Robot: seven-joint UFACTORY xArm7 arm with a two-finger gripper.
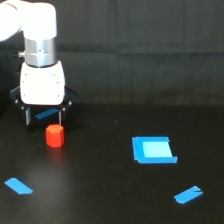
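Observation:
A small red block (55,136) sits on the dark table at the left. Above it and a little to its left in the picture is my gripper (44,118), its white hand pointing down. The two fingers stand wide apart at either side of the hand, and nothing shows between them except the tabletop and a strip of blue tape. The block appears below the fingertips; how far apart they are in depth, I cannot tell.
To the right, blue tape (139,150) frames a pale square (157,149). Short blue tape pieces mark the front left (18,186) and front right (188,195). The rest of the black tabletop is clear.

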